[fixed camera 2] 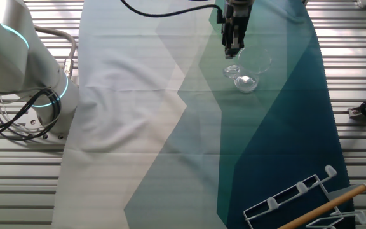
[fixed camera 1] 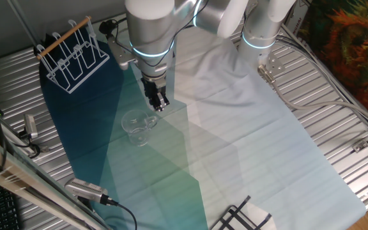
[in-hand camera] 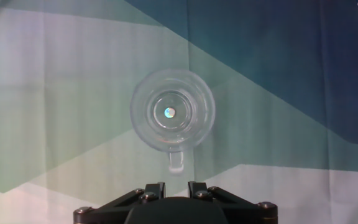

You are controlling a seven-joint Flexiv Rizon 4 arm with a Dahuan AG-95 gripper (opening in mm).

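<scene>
A clear glass cup [in-hand camera: 197, 118] with a handle [in-hand camera: 176, 163] stands upright on the cloth, apparently empty. In the wrist view its handle points down toward my gripper, whose fingers [in-hand camera: 161, 189] are apart with only cloth showing between them. From the first exterior view, the gripper [fixed camera 1: 161, 107] hangs above the handle side of the cup [fixed camera 1: 138, 135]. The second exterior view has the fingertips at the back left of the cup [fixed camera 2: 246, 83], just behind the handle; their exact height above the handle is hard to tell.
A white wire rack with a wooden bar [fixed camera 1: 64, 38] stands on the dark blue corner of the cloth [fixed camera 1: 82, 137]. A black wire rack [fixed camera 1: 240, 217] sits at the opposite edge. Cloth around the cup is clear.
</scene>
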